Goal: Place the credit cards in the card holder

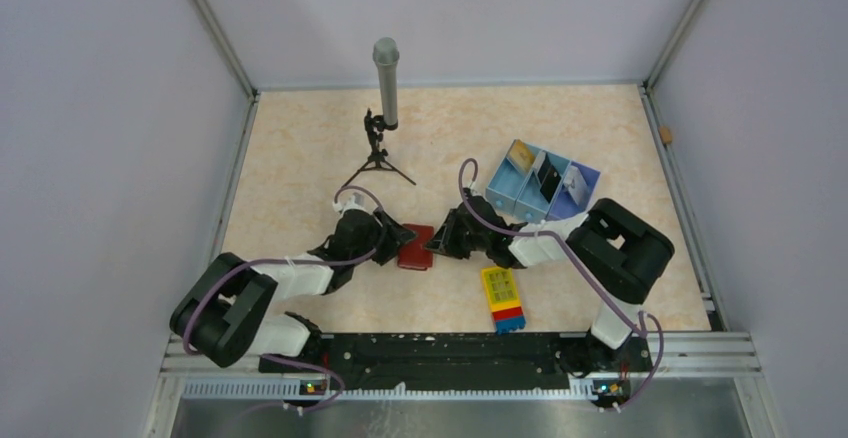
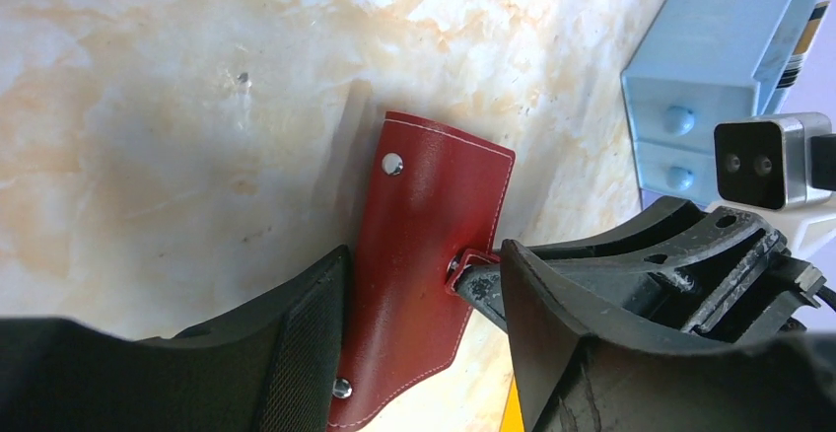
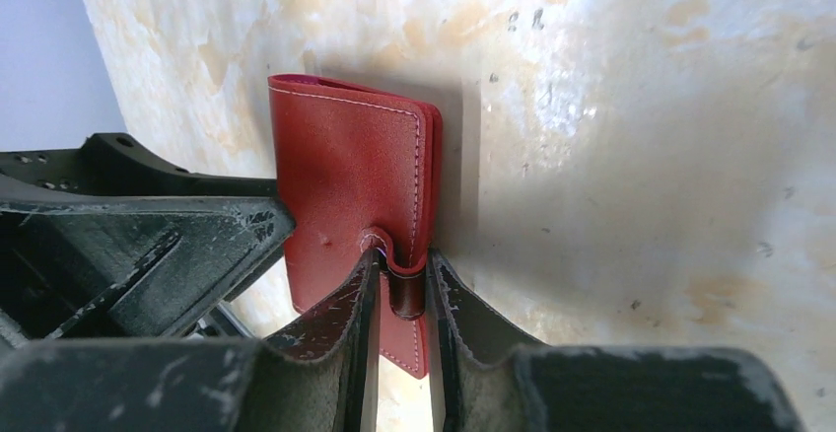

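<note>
The dark red leather card holder (image 1: pixel 416 248) lies on the table between my two grippers. In the right wrist view, my right gripper is shut on the small snap strap (image 3: pixel 406 296) at the holder's edge. My left gripper stands part open, its two fingers (image 2: pixel 308 338) apart, with the holder (image 2: pixel 419 245) seen between and beyond them. Cards stand in a blue compartment box: a yellowish one (image 1: pixel 521 156), a black one (image 1: pixel 547 177) and a pale one (image 1: pixel 576 185). The inside of the holder is hidden.
The blue box (image 1: pixel 503 200) is at the right rear. A yellow, red and blue toy block piece (image 1: pixel 502 296) lies in front of the right arm. Behind the holder stands a small tripod (image 1: pixel 377 148) with a grey cylinder. Free table lies at the left rear.
</note>
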